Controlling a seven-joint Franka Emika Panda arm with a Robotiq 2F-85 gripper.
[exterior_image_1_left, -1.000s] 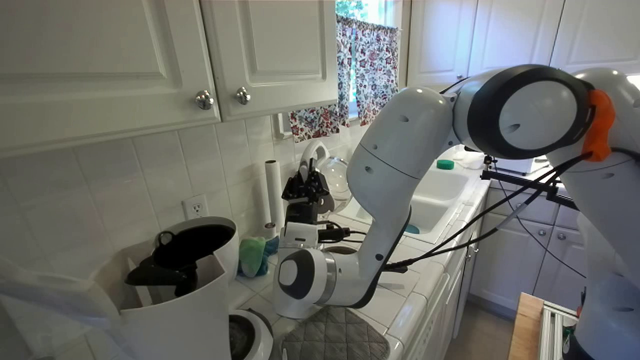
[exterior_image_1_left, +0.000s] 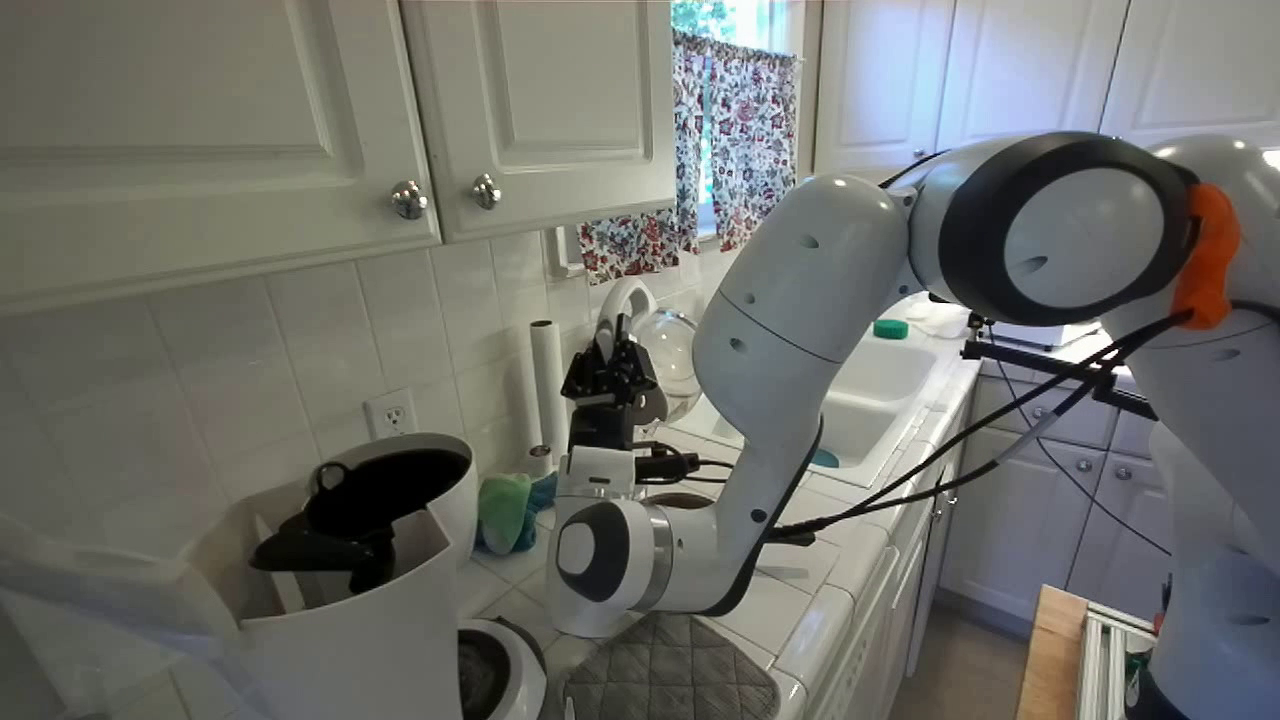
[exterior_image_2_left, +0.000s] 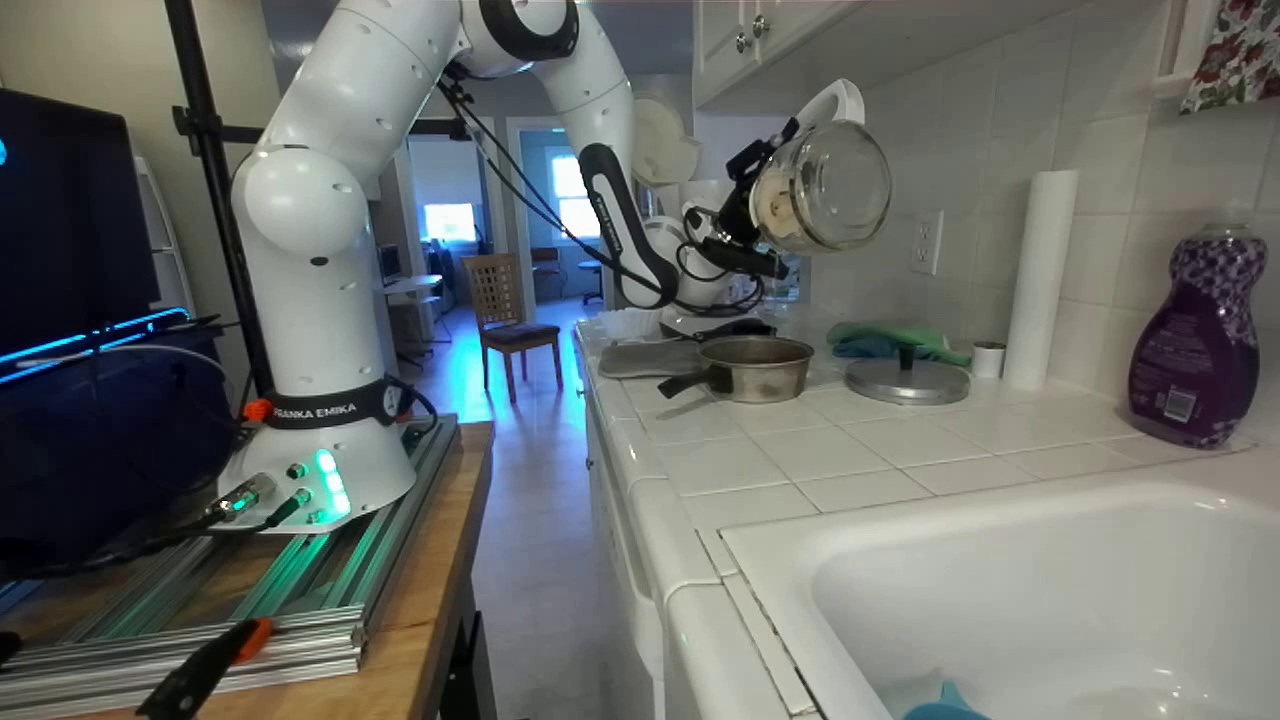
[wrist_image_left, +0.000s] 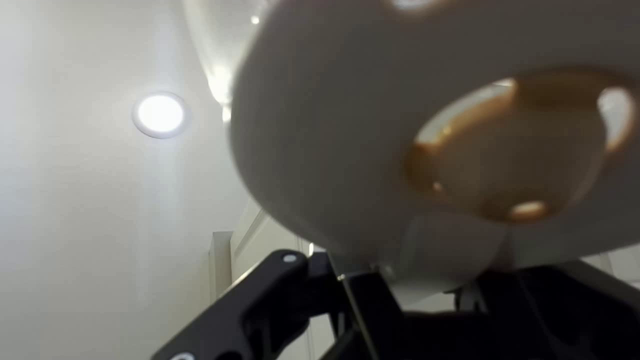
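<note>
A clear glass carafe (exterior_image_2_left: 846, 186) with a white handle (exterior_image_2_left: 836, 98) is held tilted well above the counter. My gripper (exterior_image_1_left: 609, 367) is shut on the handle, seen from behind in exterior view 1, where the glass bowl (exterior_image_1_left: 672, 348) shows to its right. In the wrist view, a large blurred pale part of the carafe (wrist_image_left: 324, 150) fills the upper right, and black fingers (wrist_image_left: 264, 300) reach up to its lower edge. Just where the pads meet the handle is hard to make out. A white coffee maker (exterior_image_1_left: 360, 660) stands at the left with its black-lined top open.
On the counter sit a small pot (exterior_image_2_left: 762, 370), a flat metal lid (exterior_image_2_left: 908, 379), green and blue cloths (exterior_image_1_left: 507, 510) and an upright paper roll (exterior_image_2_left: 1041, 282). A purple bottle (exterior_image_2_left: 1200, 342) stands behind the white sink (exterior_image_2_left: 996, 510). Upper cabinets (exterior_image_1_left: 564, 108) overhang the back wall.
The arm's upper joint has shifted very slightly. The gripper and the carafe look almost unmoved.
</note>
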